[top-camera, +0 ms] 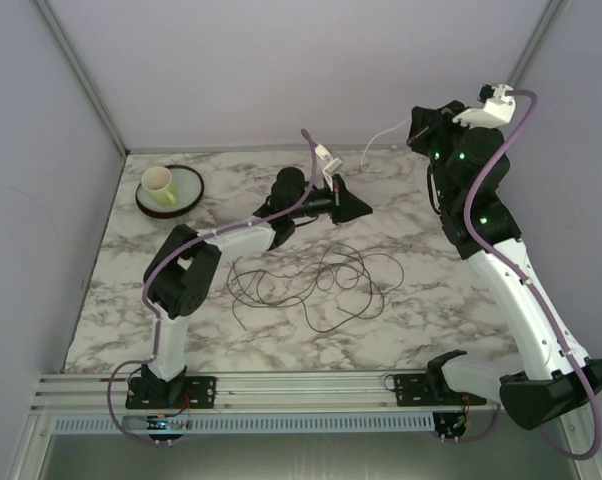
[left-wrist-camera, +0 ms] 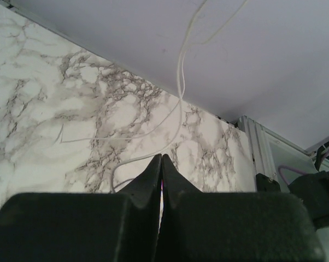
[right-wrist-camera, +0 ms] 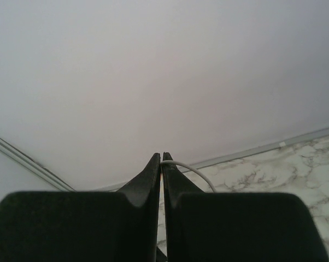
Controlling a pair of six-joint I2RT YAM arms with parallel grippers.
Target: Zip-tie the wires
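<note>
Held up by my right gripper is a thin white tie [right-wrist-camera: 195, 170], pinched at the tips of the shut fingers. In the top view this tie [top-camera: 377, 135] arcs leftward and down over the back of the table. My left gripper [top-camera: 367, 211] is below its lower part. The left wrist view shows the left fingers [left-wrist-camera: 149, 177] shut with nothing between them; the tie [left-wrist-camera: 181, 87] curves past beyond their tips, outside them. Thin dark wires [top-camera: 321, 275] lie in loose loops on the table in front of the left gripper.
A green-grey plate [top-camera: 189, 188] with a dark rim and a pale yellow cup [top-camera: 159, 183] on it stands at the back left. Grey-white walls close the back and sides. The marble tabletop [top-camera: 431, 320] is bare around the wires.
</note>
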